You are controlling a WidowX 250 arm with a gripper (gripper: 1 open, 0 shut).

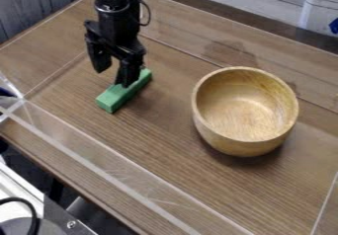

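Observation:
My black gripper (111, 63) hangs in the upper left of the camera view, fingers apart, open. Just below it a green block (125, 91) lies diagonally on the wooden table, its upper end partly hidden by the gripper. Whether the fingers touch the block I cannot tell.
A large wooden bowl (243, 111) sits on the table (158, 180) to the right of the block. The front and left of the table are largely clear. A dark cable runs at the lower left corner.

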